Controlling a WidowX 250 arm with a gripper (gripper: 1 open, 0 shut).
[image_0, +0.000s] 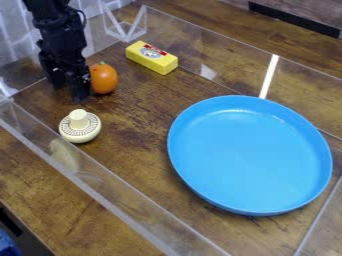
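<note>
My black gripper (64, 75) reaches down at the upper left, its fingers open and low beside an orange round object (104, 79) on its right. A white mushroom-shaped item (80, 130) sits below it. A yellow box (151, 57) lies up and to the right. A large blue plate (249, 155) fills the right side. Whether anything lies between the dark fingertips is hard to tell.
The wooden table (160, 220) has transparent strips or walls along its left and right. Bare wood lies between the mushroom item and the plate and across the top.
</note>
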